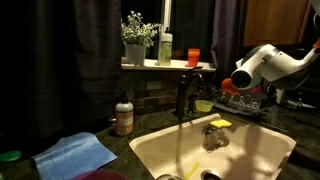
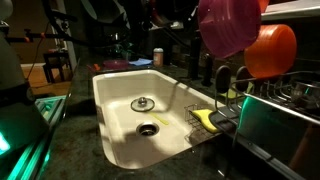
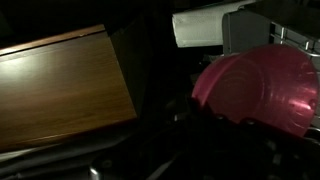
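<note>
A pink cup [image 2: 228, 25] hangs above the dish rack [image 2: 285, 92] at the upper right of exterior view 2. In the wrist view the pink cup [image 3: 265, 92] fills the right side, with its wide mouth showing. My gripper is dark against it and appears shut on the cup; its fingertips are hard to make out. From the right of exterior view 1 the white arm [image 1: 283, 66] reaches over the rack area, its fingers hidden there. An orange bowl [image 2: 271, 51] is right beside the pink cup, over the rack.
The white sink [image 2: 120, 88] holds a metal strainer [image 2: 143, 104]. A yellow sponge or brush [image 2: 205, 120] lies at its edge. The faucet [image 1: 183, 95], a soap bottle [image 1: 124, 115] and a blue cloth [image 1: 73, 157] stand or lie around it. A wooden cabinet [image 3: 65, 88] borders the arm.
</note>
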